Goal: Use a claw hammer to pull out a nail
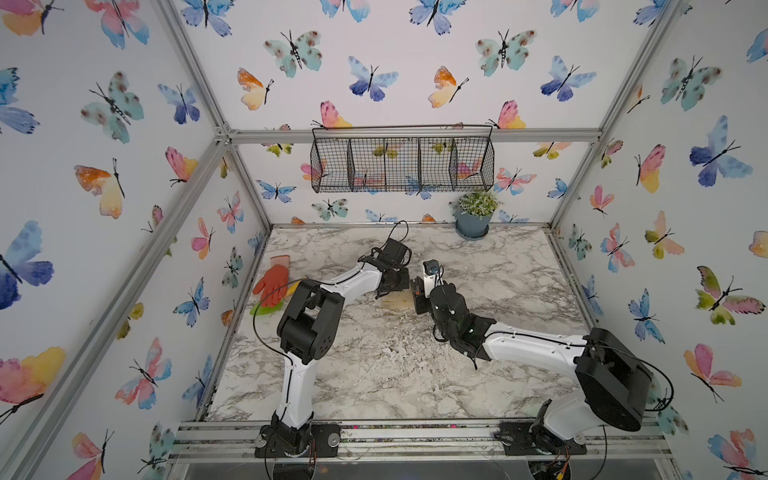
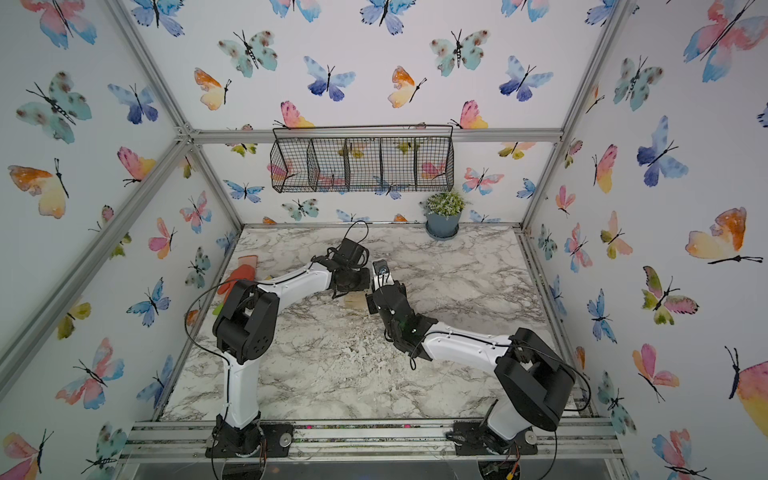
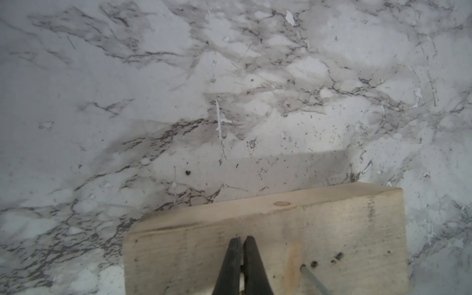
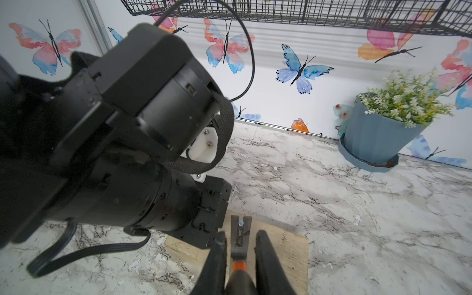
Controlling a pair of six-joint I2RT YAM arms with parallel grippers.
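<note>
A pale wooden block [image 3: 196, 250] lies on the marble table; its surface has several small dark holes. One nail [image 3: 314, 281] rises from it at a slant. In the right wrist view, the nail [image 4: 241, 226] shows in the slot of the hammer's grey claw [image 4: 239, 251], which lies over the block. Whether the claw grips the nail's head cannot be told. My right gripper is shut on the hammer, whose orange part [image 4: 239, 266] shows between its fingers. My left gripper is shut over the block, left of the nail, with nothing visible between its fingertips.
The left arm's dark wrist [image 4: 162, 191] stands close beside the hammer. A potted plant [image 1: 473, 216] is at the back, below a wire rack [image 1: 402, 164]. Coloured gloves [image 1: 273, 284] lie on the far left. The table's right and front are largely clear.
</note>
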